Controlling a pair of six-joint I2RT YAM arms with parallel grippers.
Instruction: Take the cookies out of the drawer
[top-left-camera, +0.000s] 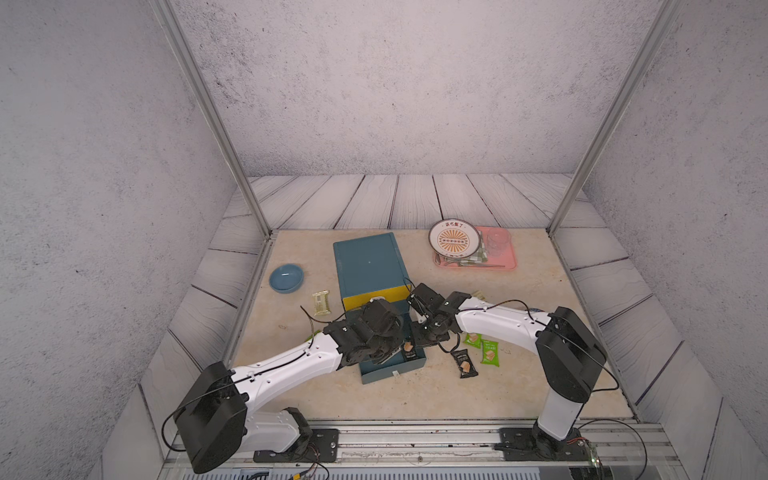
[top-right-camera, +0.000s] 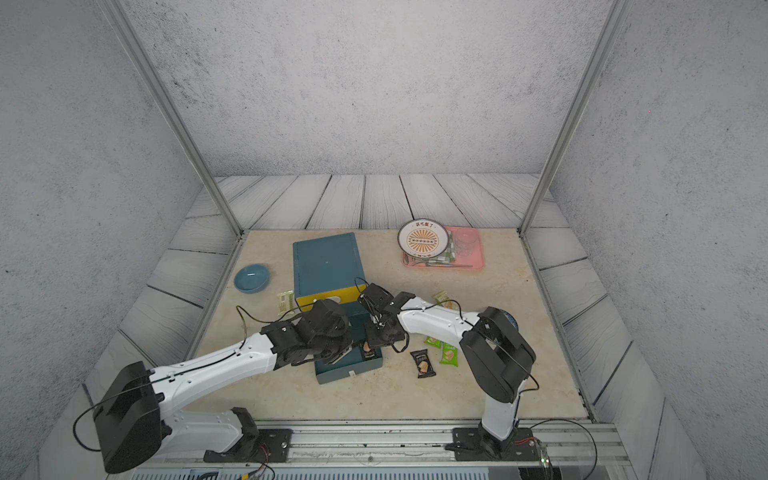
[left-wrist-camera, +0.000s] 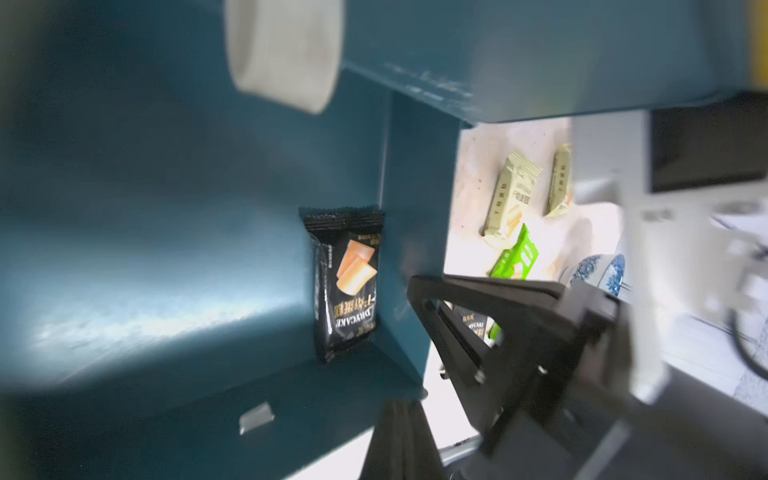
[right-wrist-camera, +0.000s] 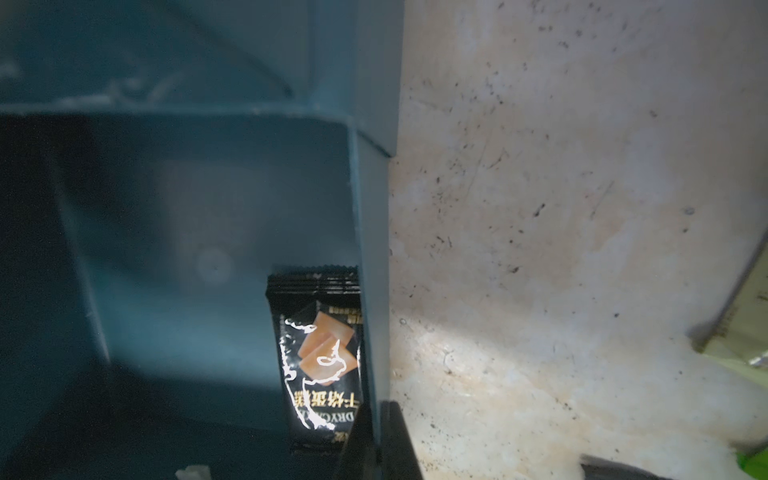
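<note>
One black cookie packet (left-wrist-camera: 349, 280) lies flat on the floor of the open blue drawer (top-left-camera: 396, 373), against its right wall. My left gripper hangs over the drawer, shut with nothing seen between its fingers. My right gripper is at the drawer's right wall; its fingers sit on either side of the thin wall edge, beside the packet's end. On the table to the right are another black packet (top-left-camera: 464, 364) and green packets (top-left-camera: 489, 353). Pale packets (left-wrist-camera: 512, 200) also lie there, partly hidden by the right arm from above.
The blue cabinet (top-left-camera: 369, 264) with a yellow upper front (top-left-camera: 376, 297) stands behind the drawer. A blue bowl (top-left-camera: 286, 277) and a pale packet (top-left-camera: 321, 302) are left of it. A plate (top-left-camera: 454, 238) rests on a pink tray (top-left-camera: 502, 254) at the back right.
</note>
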